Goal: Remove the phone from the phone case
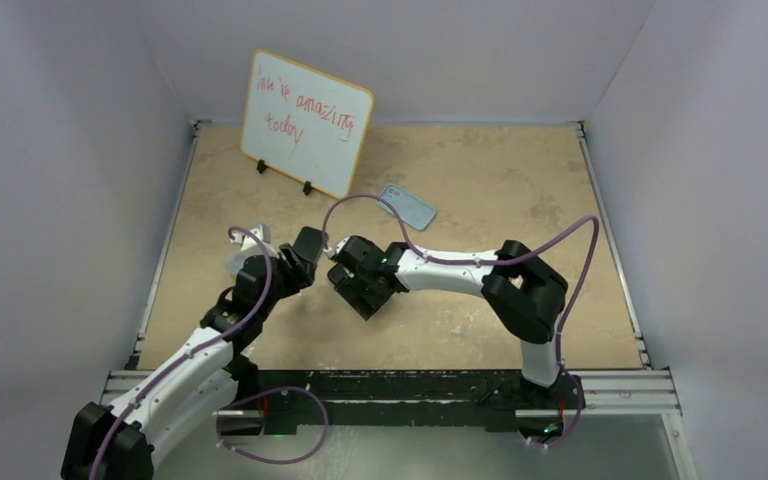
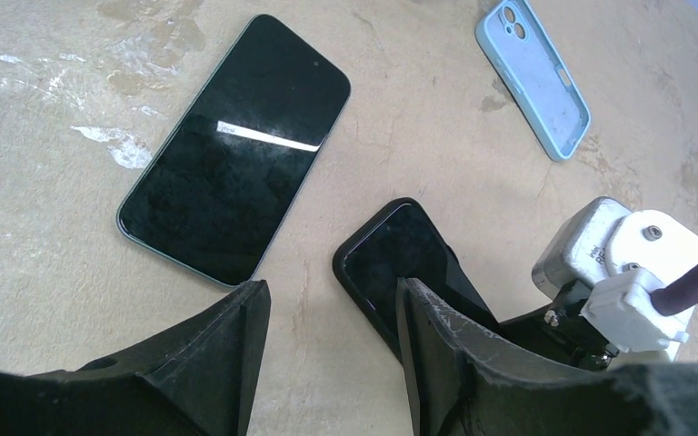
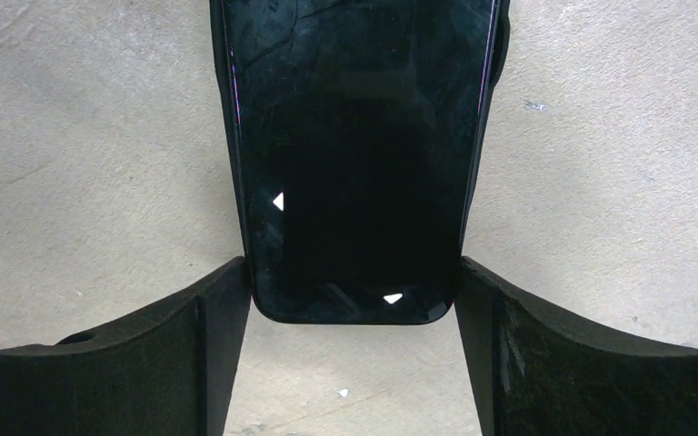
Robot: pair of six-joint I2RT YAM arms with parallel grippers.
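Note:
A black phone in a dark case (image 3: 354,136) lies on the table, with my right gripper low over its end, fingertips at both sides; whether they grip it is unclear. In the left wrist view that phone (image 2: 391,254) is partly hidden by the right arm. A second black phone (image 2: 233,150) lies flat to its left, beyond my left gripper, which is open with nothing between its fingers. An empty light blue phone case (image 2: 532,82) lies farther back.
A whiteboard (image 1: 300,120) with red writing stands at the back left. The table (image 1: 500,180) is clear at back right. Purple cables arch over both arms.

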